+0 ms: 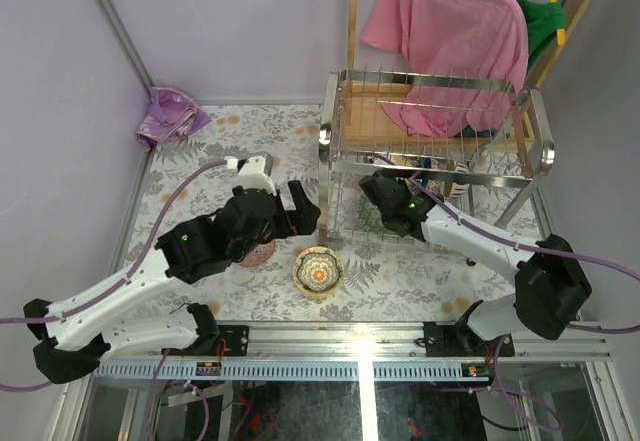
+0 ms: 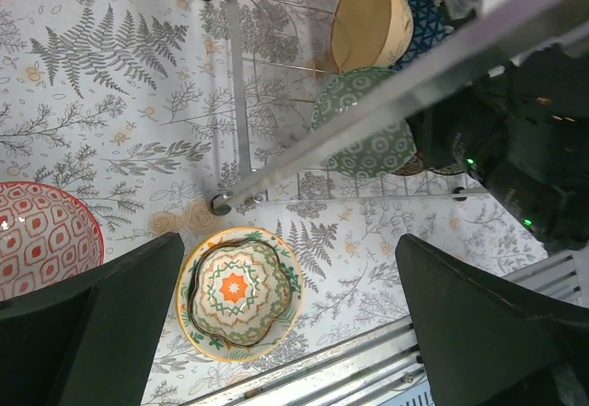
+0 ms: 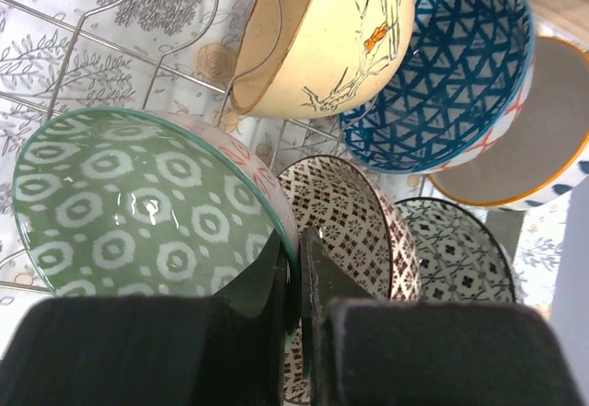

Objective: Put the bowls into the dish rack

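In the right wrist view my right gripper is shut on the rim of a green patterned bowl [image 3: 138,203], which is tilted over the lower rack wires. Beside it in the dish rack [image 1: 334,121] stand a cream bowl [image 3: 340,38], a blue bowl [image 3: 442,70], a brown-patterned bowl [image 3: 336,203] and a black-patterned bowl [image 3: 456,249]. My left gripper is open and empty over the table. Below it lie a flower-patterned bowl [image 2: 241,291] on a similar dish and, to the left, a red-patterned bowl [image 2: 44,240].
The rack's metal upper tier [image 1: 440,176] overhangs the right gripper. A purple cloth [image 1: 172,116] lies in the back left corner. A pink shirt [image 1: 450,31] hangs behind the rack. Table around the left arm is mostly free.
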